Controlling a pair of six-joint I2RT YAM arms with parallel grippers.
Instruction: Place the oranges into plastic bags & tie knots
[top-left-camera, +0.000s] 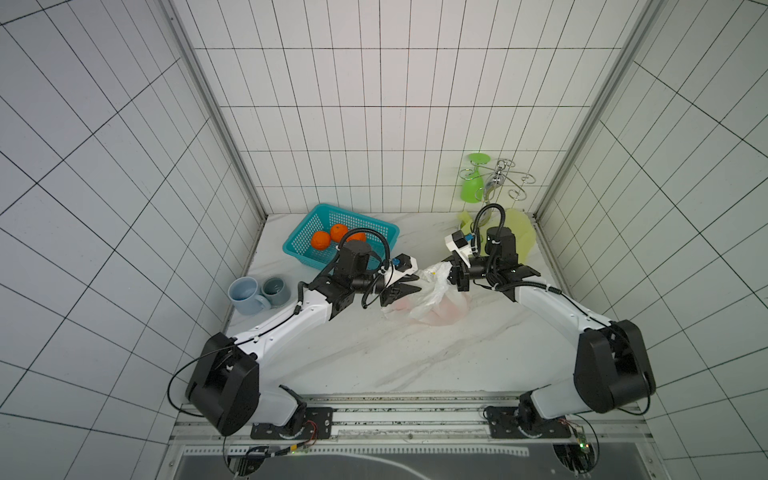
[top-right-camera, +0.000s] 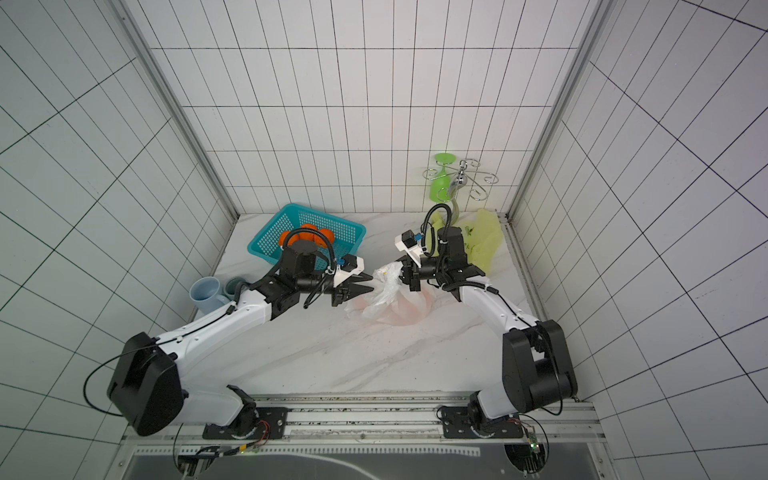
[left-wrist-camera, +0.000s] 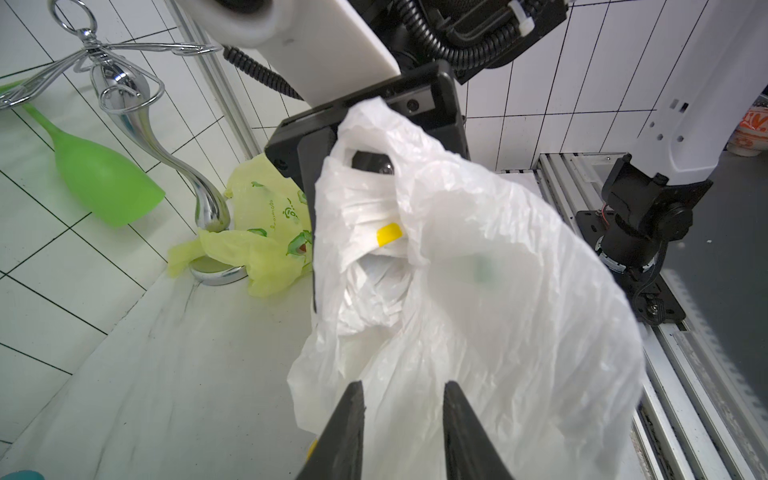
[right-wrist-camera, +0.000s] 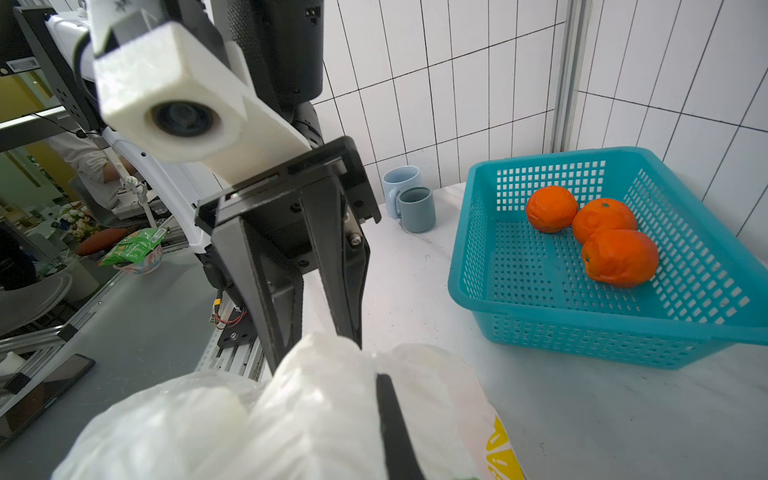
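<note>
A white translucent plastic bag (top-left-camera: 434, 300) sits mid-table, pinkish in its lower part, its gathered top raised by my right gripper (top-left-camera: 457, 273), which is shut on it, as the left wrist view (left-wrist-camera: 480, 304) shows. My left gripper is part open in front of the bag, just left of my right gripper in the top views, with no clear hold on the plastic. Several oranges (right-wrist-camera: 620, 258) lie in a teal basket (right-wrist-camera: 560, 324) at the back left.
Two mugs (top-left-camera: 247, 297) stand at the left edge. Yellow-green bags (left-wrist-camera: 268, 208) and a metal rack with a green utensil (left-wrist-camera: 104, 176) are at the back right. The front of the table (top-left-camera: 400, 360) is clear.
</note>
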